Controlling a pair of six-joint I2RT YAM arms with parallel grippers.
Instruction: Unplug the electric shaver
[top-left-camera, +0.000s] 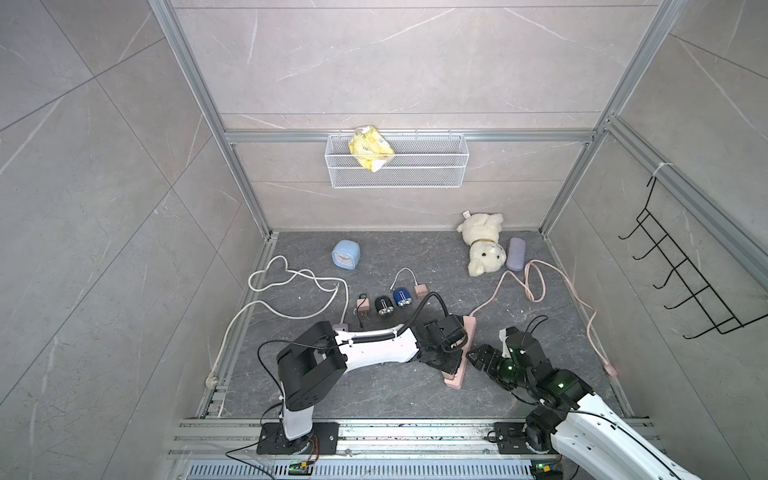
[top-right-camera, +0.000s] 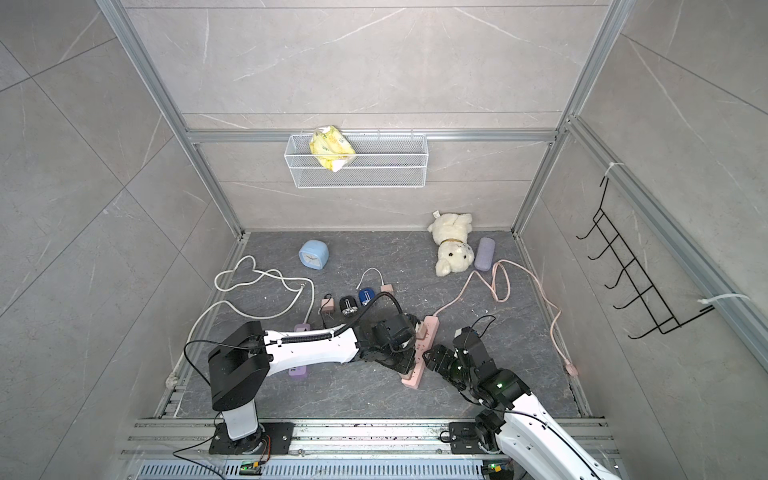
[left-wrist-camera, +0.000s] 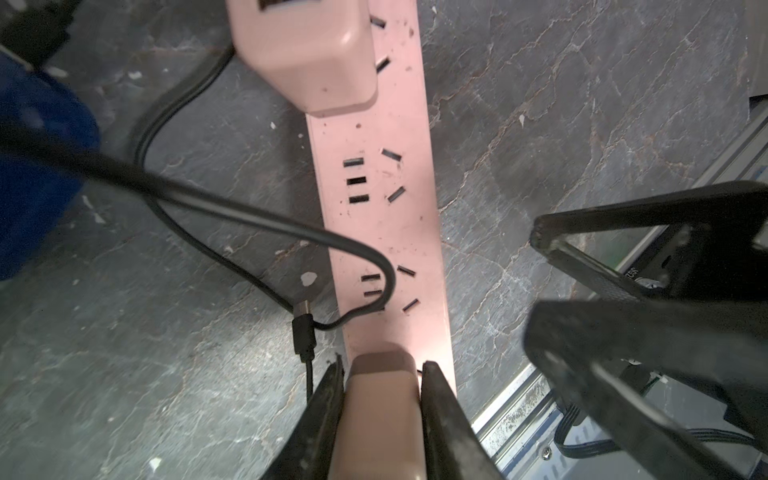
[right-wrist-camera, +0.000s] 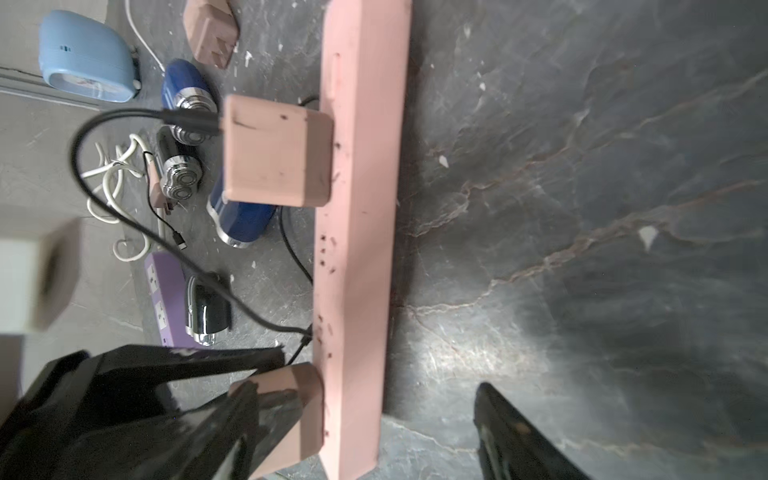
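The pink power strip (top-left-camera: 470, 329) lies lengthwise at the table's centre. At its near end my left gripper is shut on a pink charger plug (left-wrist-camera: 381, 424), which sits against the strip; whether its prongs are fully seated is hidden. A second pink plug (right-wrist-camera: 277, 150) with a black cable stands in a farther socket. My right gripper is part open, its fingers both to the right of the strip, without contact. A blue shaver (right-wrist-camera: 244, 217) and a black shaver (right-wrist-camera: 206, 308) lie left of the strip.
Another black shaver (top-left-camera: 384, 305), a blue one (top-left-camera: 402, 297) and loose pink plugs lie behind the left arm. A purple strip (top-right-camera: 298, 371) lies to the left. The white plush toy (top-left-camera: 483, 248) is at the back. Right of the strip the table is mostly bare.
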